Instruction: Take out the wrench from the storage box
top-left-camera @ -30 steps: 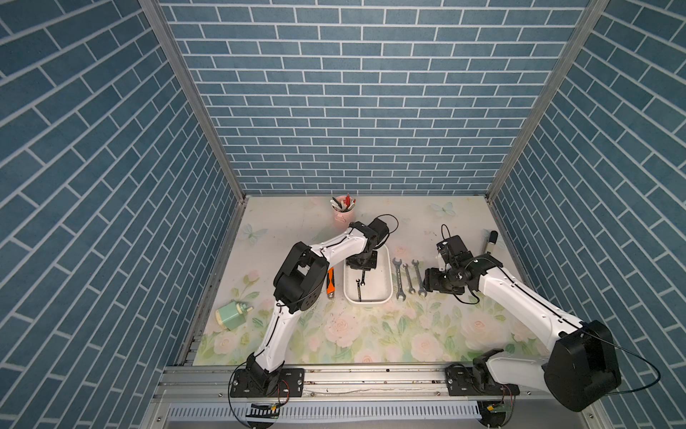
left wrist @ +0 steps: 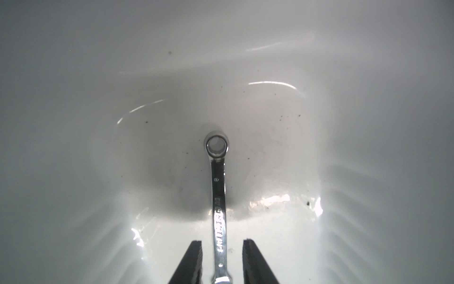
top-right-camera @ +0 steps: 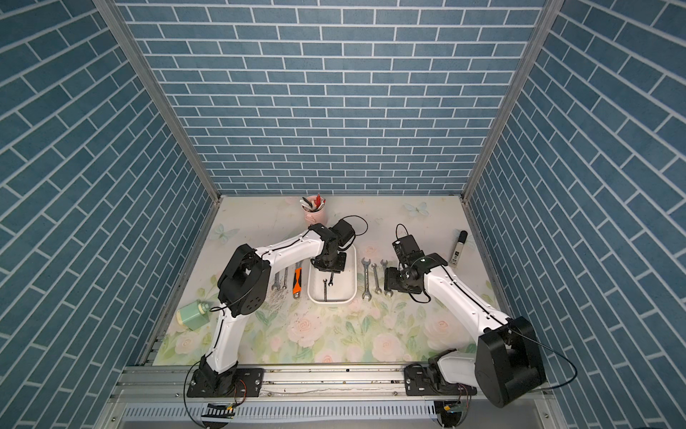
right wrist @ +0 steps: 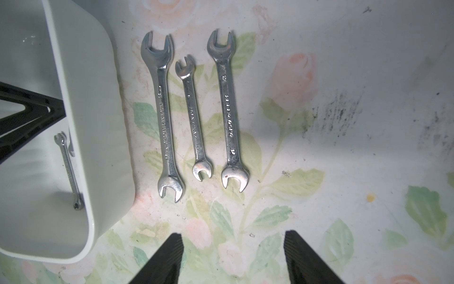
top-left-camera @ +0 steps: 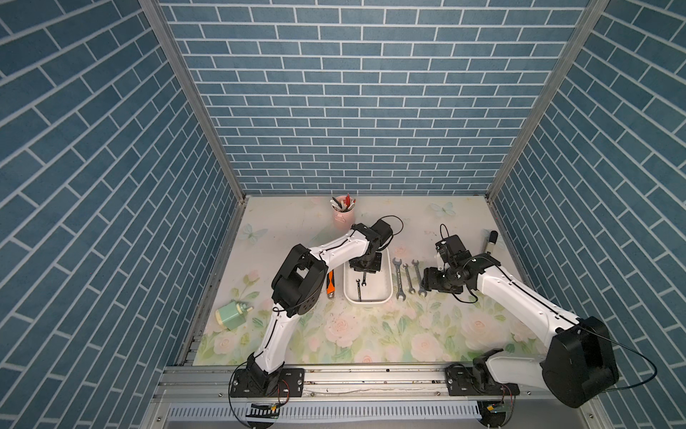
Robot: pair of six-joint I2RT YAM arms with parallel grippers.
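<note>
The white storage box (top-left-camera: 378, 289) holds two wrenches: a small one (top-left-camera: 358, 289) near its front and one (left wrist: 217, 184) beneath my left gripper. In the left wrist view that gripper is open, its fingertips on either side of the wrench's shaft; whether they touch it I cannot tell. My right gripper is open, right of the box, above the table, with nothing between its fingers.
Three wrenches (right wrist: 163, 118) lie right of the box. An orange-handled tool (top-right-camera: 297, 279) and more wrenches lie left of it. A pink cup (top-left-camera: 343, 218) of tools stands behind, a green bottle (top-left-camera: 230, 314) at front left.
My left gripper has shifted very slightly to the right and toward the front in the top left view. The right arm has barely moved.
</note>
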